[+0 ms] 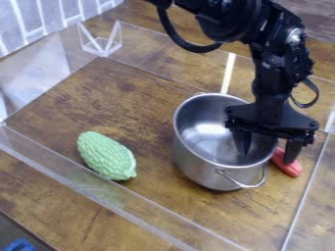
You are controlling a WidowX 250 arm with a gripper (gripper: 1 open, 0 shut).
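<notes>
My black gripper (269, 137) hangs over the right side of a steel pot (199, 147), its fingers pointing down at or just inside the rim; whether they are open or shut, or hold the rim, I cannot tell. A red object (287, 169) lies on the wood right of the pot, partly hidden by pot and gripper. A green bumpy vegetable (106, 155) rests to the left, apart from the pot.
Clear low walls surround the wooden work surface (105, 108). The left back of the surface is bare. A blue object (19, 245) shows at the bottom left corner, outside the walls.
</notes>
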